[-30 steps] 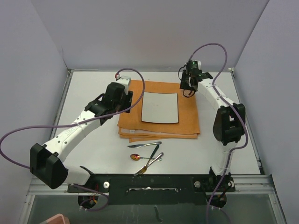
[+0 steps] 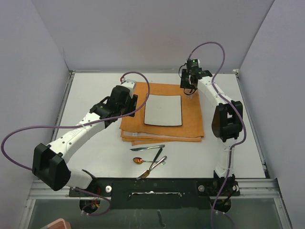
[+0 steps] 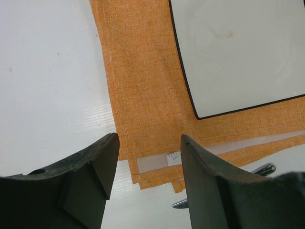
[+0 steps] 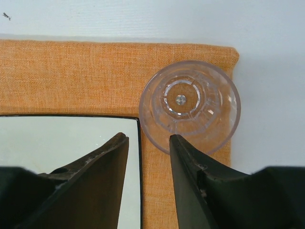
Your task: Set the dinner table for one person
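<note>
An orange cloth placemat (image 2: 193,121) lies on the white table, its near edge layered. A square white plate (image 2: 163,110) with a dark rim rests on its middle. At the mat's far right corner stands a clear glass (image 4: 189,107), right beside the plate's corner. My right gripper is over the plate's right edge, fingers parted and empty, the glass ahead and to the right. My left gripper hovers above the mat's left side, its fingers apart with the mat's layered near edge, a white tag and bare table showing between. Knives (image 2: 147,148), a spoon (image 2: 138,161) and a fork (image 2: 151,168) lie in front of the mat.
Cables loop from both arms; the left one (image 2: 43,127) crosses above the table. Bare table (image 2: 88,90) shows left of the mat, and more on the right. A pinkish container (image 2: 58,224) peeks in at the bottom left.
My right gripper has shifted slightly left and away toward the back of the table, near the glass. The left arm has moved slightly to the right. Plate, mat and cutlery stay put.
</note>
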